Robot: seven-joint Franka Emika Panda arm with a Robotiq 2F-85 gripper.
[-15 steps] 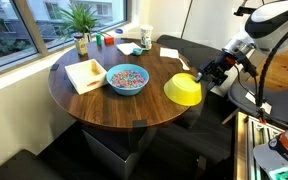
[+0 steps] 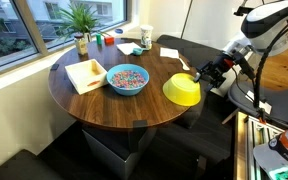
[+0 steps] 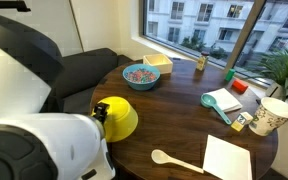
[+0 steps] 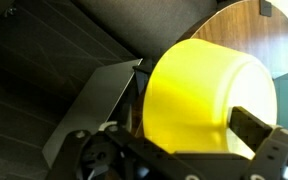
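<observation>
A yellow bowl [image 2: 182,90] is at the right edge of the round wooden table. My gripper [image 2: 197,75] is close by its upper right side. In exterior view 2 the bowl [image 3: 119,118] shows partly behind the white arm, with dark gripper parts against it. In the wrist view the bowl [image 4: 189,90] fills the middle. The fingers [image 4: 246,125] stand wide apart there, the right one overlapping the yellow surface. Whether they touch the bowl cannot be made out.
A blue bowl [image 2: 128,80] of small pieces stands beside a cream box [image 2: 86,75]. Toward the back are a plant [image 2: 79,18], a red item [image 2: 109,40] and white paper [image 2: 169,53]. A white spoon [image 3: 174,160] lies on the table. Dark floor lies below the edge.
</observation>
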